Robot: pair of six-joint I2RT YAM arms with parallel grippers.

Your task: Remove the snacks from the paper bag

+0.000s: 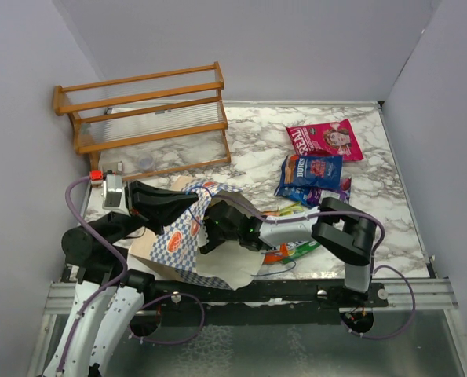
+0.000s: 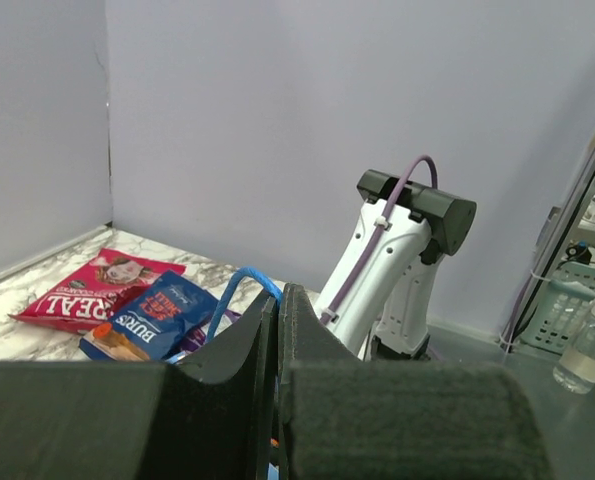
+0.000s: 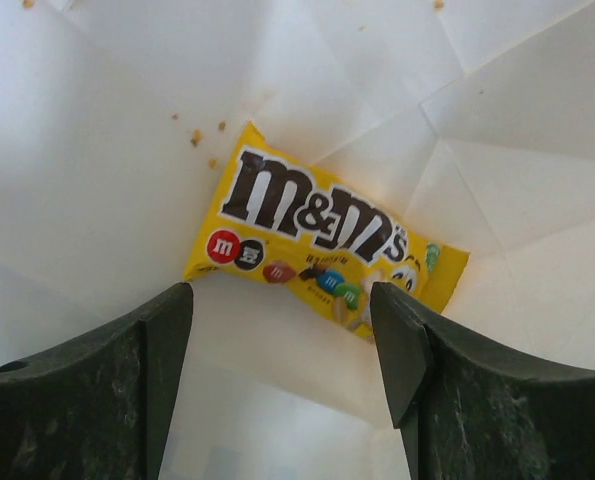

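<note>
The checked paper bag [image 1: 180, 243] lies on its side at the front left, open toward the right. My left gripper [image 1: 187, 200] is shut at the bag's blue handle [image 2: 240, 275], above the bag. My right gripper [image 1: 211, 236] reaches inside the bag; in the right wrist view its fingers [image 3: 137, 380] stand open. A yellow M&M's packet [image 3: 317, 230] lies on the white paper between and just beyond them.
Pink [image 1: 323, 137] and blue [image 1: 311, 169] snack bags, with other packets, lie on the marble table at right. A wooden rack [image 1: 147, 129] stands at the back left.
</note>
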